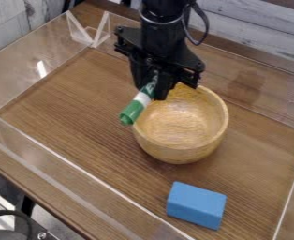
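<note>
My black gripper [150,79] is shut on a green-and-white tube [137,106] that hangs tilted, its green lower end over the left rim of a round beige bowl [186,134]. The fingertips are partly hard to make out against the tube's top. A blue block [198,204] lies at the front right, apart from the bowl.
The wooden table [62,131] is clear on the left and at the right of the blue block. Clear plastic edges run along the left and right sides, and a black cable [12,216] lies at the lower left corner.
</note>
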